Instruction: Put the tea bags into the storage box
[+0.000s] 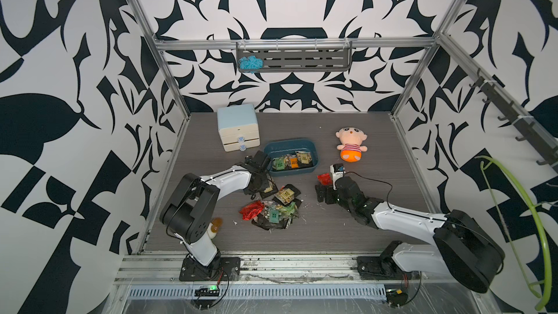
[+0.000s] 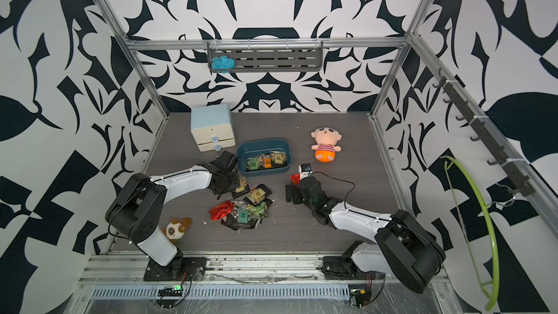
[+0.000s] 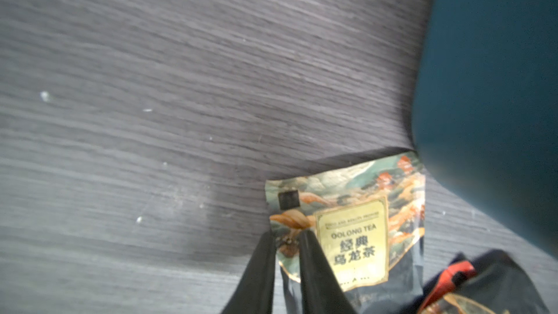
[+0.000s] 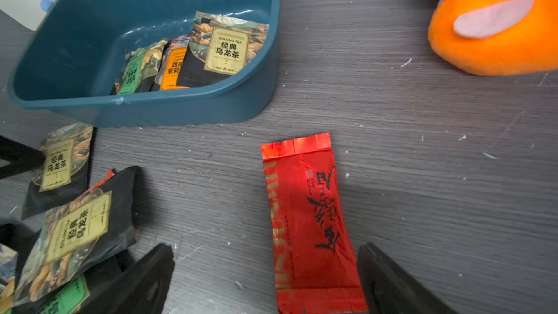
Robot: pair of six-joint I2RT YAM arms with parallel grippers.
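Note:
In the left wrist view my left gripper is over the left edge of an oolong tea bag; a narrow gap separates its fingertips, and whether they pinch the bag cannot be told. That bag lies flat against the storage box's lower corner. The blue box holds a green bag, an orange-labelled bag and an oolong bag. My right gripper stands wide open around a flat red tea bag, which is nearer its right finger. More bags lie in a pile before the box.
A blue-topped drawer cabinet stands behind left of the box. To its right sits a pink and orange doll. A brown-and-white plush toy lies near the left arm's base. Bare table surrounds the red bag's right side.

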